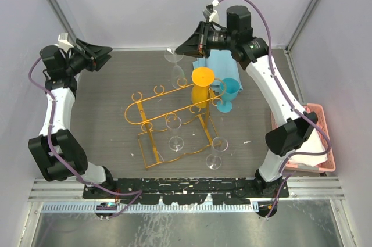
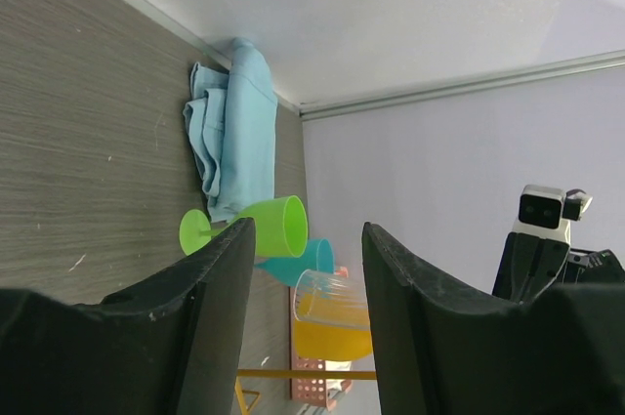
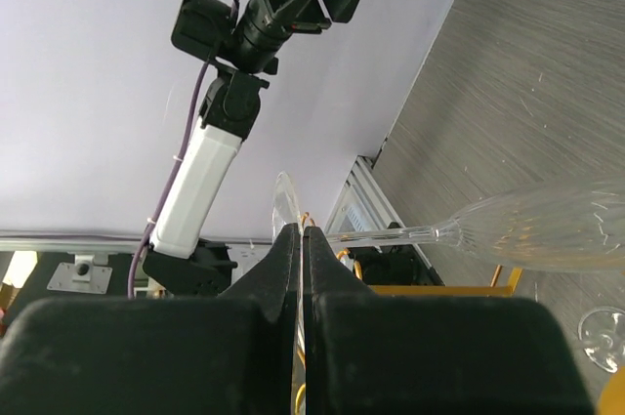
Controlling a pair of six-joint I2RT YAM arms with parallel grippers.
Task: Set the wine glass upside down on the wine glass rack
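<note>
My right gripper [image 1: 181, 49] is shut on the base of a clear wine glass [image 1: 178, 74], which hangs bowl-down just behind the yellow wire rack [image 1: 168, 113]; in the right wrist view the glass [image 3: 547, 225] extends right from the fingers. The rack has hook loops along both rails. My left gripper [image 1: 104, 52] stands open at the far left, above the table, nothing between its fingers.
A yellow [image 1: 203, 77] cup hangs bowl-down on the rack and a blue [image 1: 228, 91] cup stands at the rack's right, beside a folded blue cloth [image 1: 222, 64]; a green cup [image 2: 269, 225] shows in the left wrist view. Clear glasses [image 1: 214, 161] stand at the front. A pink basket [image 1: 325, 160] lies right.
</note>
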